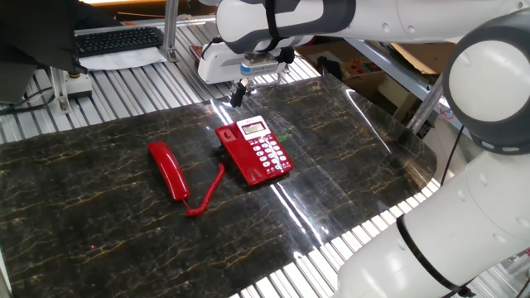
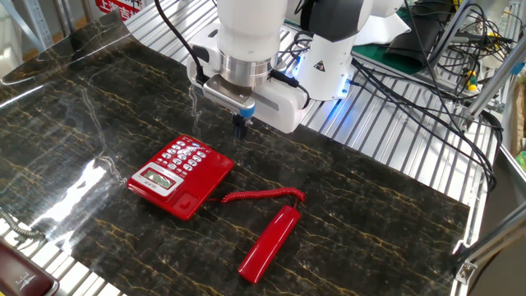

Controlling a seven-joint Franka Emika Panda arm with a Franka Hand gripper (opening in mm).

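A red desk telephone base (image 1: 254, 154) with white keys and a small display rests on the dark marbled board. Its red handset (image 1: 169, 170) lies off the base, flat on the board, with the coiled red cord (image 1: 207, 192) curving between them. In the second exterior view the handset (image 2: 269, 244) is toward the near side and the phone base (image 2: 181, 177) is left of it. Above the board, clear of both, hangs my gripper (image 2: 239, 127). Its dark fingers appear together, with nothing visible between them. From the first exterior view, the gripper (image 1: 238, 93) is just beyond the base's display end.
Bare marbled board (image 1: 91, 223) surrounds the phone. A black keyboard (image 1: 119, 40) lies on the slatted metal table behind. Loose black cables (image 2: 427, 115) run over the slats, and a dark red object (image 2: 23, 271) sits at the near left corner of the second view.
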